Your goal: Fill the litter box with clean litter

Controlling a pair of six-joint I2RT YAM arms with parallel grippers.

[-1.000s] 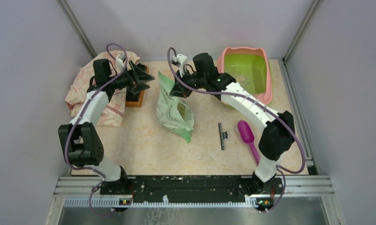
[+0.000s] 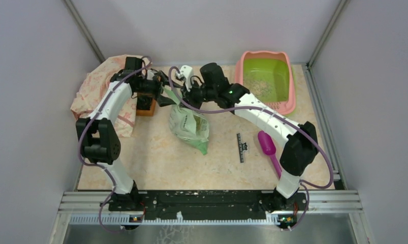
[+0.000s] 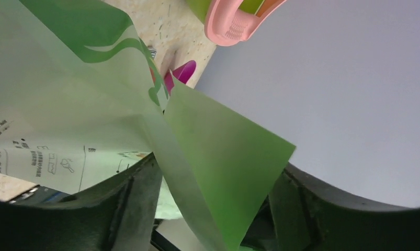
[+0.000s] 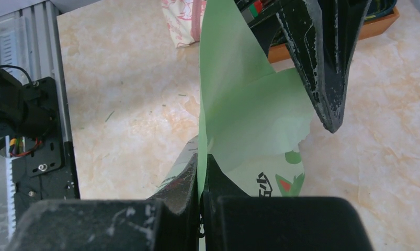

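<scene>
A green-and-white litter bag (image 2: 186, 127) stands upright mid-table, its top flap (image 3: 223, 157) raised. My right gripper is shut on the bag's thin top edge. My left gripper (image 2: 166, 94) is part open around the top of the bag, with the flap between its fingers in the left wrist view; one black finger (image 4: 322, 83) shows beside the bag in the right wrist view. The pink-and-green litter box (image 2: 265, 76) is at the back right, with some granules on its floor.
A purple scoop (image 2: 267, 145) and a small black brush-like item (image 2: 241, 147) lie at the right. Patterned cloth (image 2: 90, 96) and an orange box (image 2: 145, 112) are at the back left. The front left of the table is clear.
My left gripper has moved right onto the bag's top. My right gripper moved slightly left from a second ago, and the bag's top shifted with it.
</scene>
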